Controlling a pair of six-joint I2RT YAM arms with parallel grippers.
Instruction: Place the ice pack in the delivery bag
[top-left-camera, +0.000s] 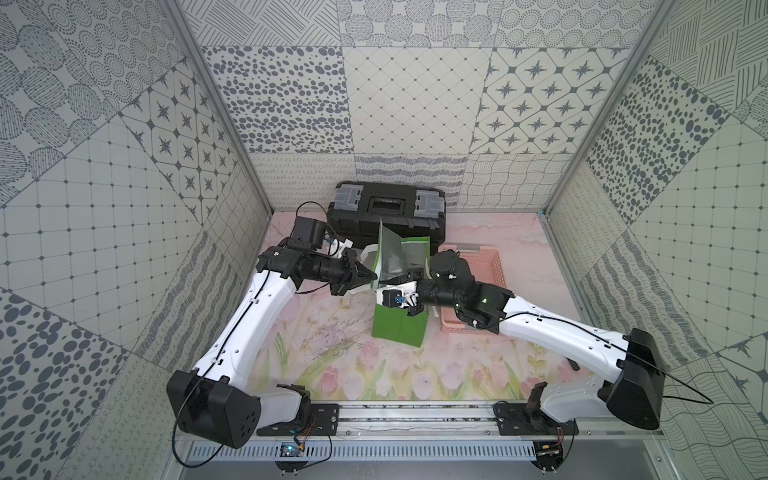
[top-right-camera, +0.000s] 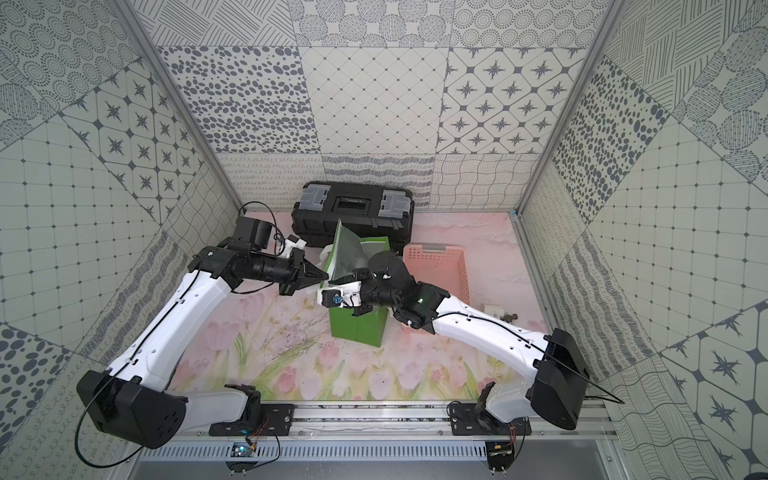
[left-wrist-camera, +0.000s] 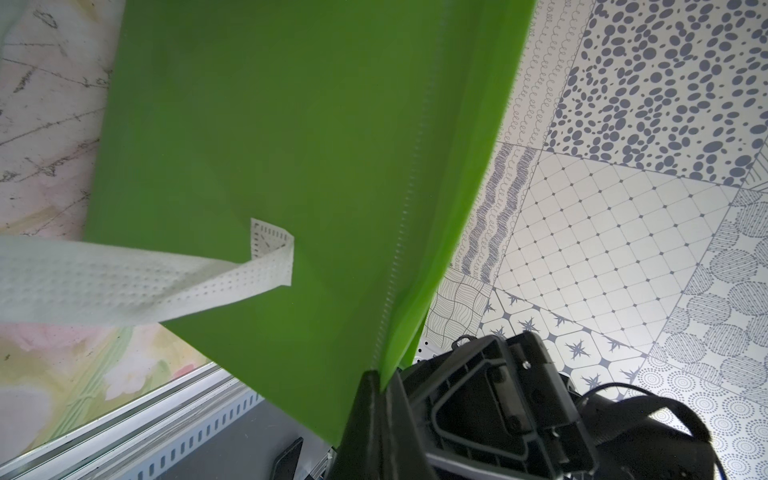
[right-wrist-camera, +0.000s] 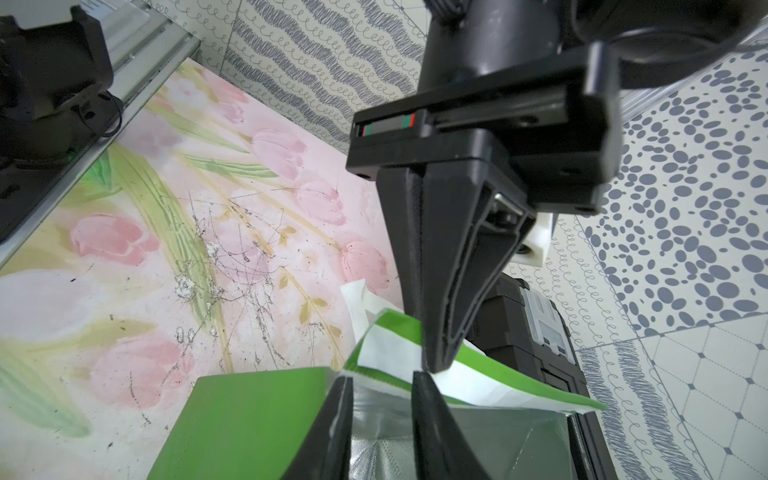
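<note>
The green delivery bag (top-left-camera: 398, 326) stands upright mid-table, its silver lining (right-wrist-camera: 528, 448) showing through the open top. My left gripper is shut at the bag's left side, with the thin green edge of the raised flap (right-wrist-camera: 480, 369) running into its fingertips. Over the bag's mouth, my right gripper points inward with its fingers apart and nothing between them. I cannot make out the ice pack in any view; the bag's floor is hidden.
Behind the bag stands a black toolbox (top-left-camera: 388, 209), and to its right lies a pink basket (top-left-camera: 499, 268), partly covered by my right arm. A white strap (left-wrist-camera: 160, 280) hangs from the bag's side. The front of the table is clear.
</note>
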